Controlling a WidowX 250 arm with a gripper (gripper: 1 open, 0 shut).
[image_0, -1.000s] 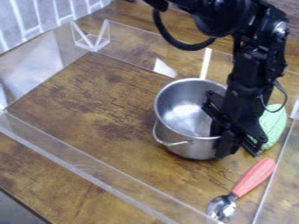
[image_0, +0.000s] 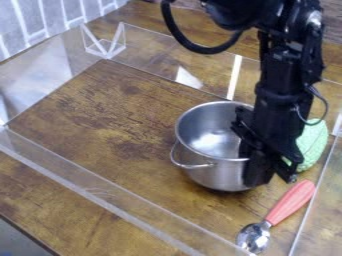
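A stainless steel pot (image_0: 203, 143) with a wire handle sits on the wooden surface right of centre. My black gripper (image_0: 262, 155) is down at the pot's right side, over its rim, hiding that part of it; whether its fingers are open or shut on the rim cannot be made out.
A scoop with a red handle (image_0: 291, 202) lies at the front right. A green oval item (image_0: 311, 145) is behind the gripper at the right. Clear plastic walls border the wooden board (image_0: 100, 110), whose left part is bare.
The pot and gripper have shifted only slightly, with the pot a little leftward and the arm's cables and body a little changed in angle.
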